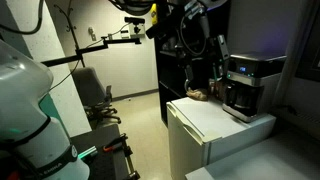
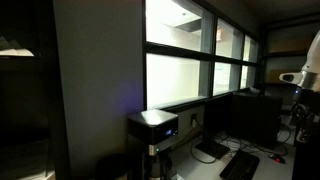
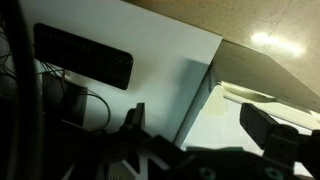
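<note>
In the wrist view my gripper stands open, its two dark fingers (image 3: 257, 122) well apart and nothing between them. It hangs above a pale counter (image 3: 232, 120) with a raised edge. From exterior view 1, the arm reaches over from the left, and the dark wrist (image 1: 190, 38) is above the white counter (image 1: 205, 113). A black and silver coffee maker (image 1: 248, 88) stands on that counter to the right of the wrist, apart from it. Small brownish things (image 1: 197, 95) lie near the counter's back; what they are cannot be made out.
A white desktop (image 3: 165, 55) with a black keyboard (image 3: 83, 55) and loose cables (image 3: 101, 101) adjoins the counter in the wrist view. An office chair (image 1: 95, 95) stands at the left. In exterior view 2, a dark monitor (image 2: 255, 120) stands below the windows. The counter's front is clear.
</note>
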